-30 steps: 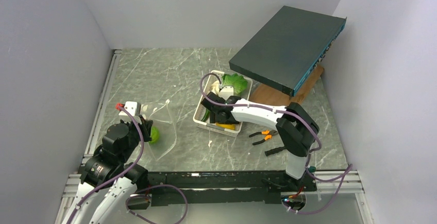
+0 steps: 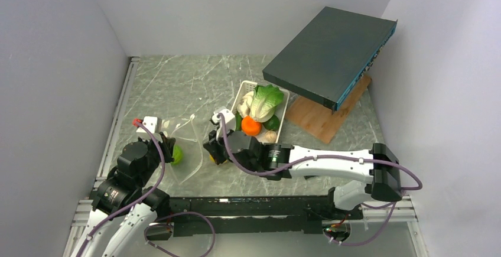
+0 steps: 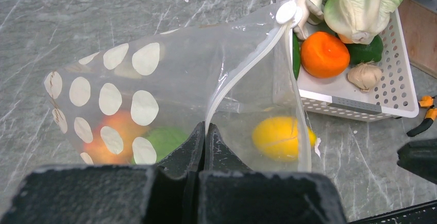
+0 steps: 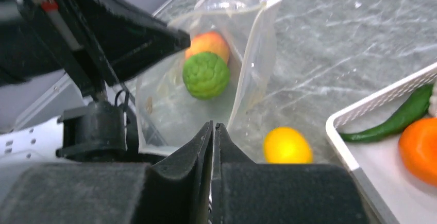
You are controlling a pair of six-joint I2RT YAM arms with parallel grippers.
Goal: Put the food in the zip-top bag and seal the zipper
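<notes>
The clear zip bag [image 3: 242, 49], with white spots, holds a green item [image 4: 205, 74] and an orange-red one [image 4: 208, 42]. My left gripper [image 2: 166, 145] is shut on the bag's edge at its opening [image 3: 205, 131]. My right gripper [image 2: 214, 147] is beside the bag's open side, well above the counter. A yellow, lemon-like item [image 4: 286, 147] shows just beyond its fingers and through the bag in the left wrist view; whether the fingers touch it is unclear from the blurred right wrist view.
The white basket [image 3: 355, 112] holds lettuce, an orange item, garlic and green vegetables. A dark slab [image 2: 328, 50] and wooden board [image 2: 319, 121] lie at the right. Pliers [image 3: 427, 113] lie near the basket. The back-left counter is clear.
My right arm has swung left from over the basket to beside the bag, and the yellow item has moved from the basket toward the bag. The left arm has not moved.
</notes>
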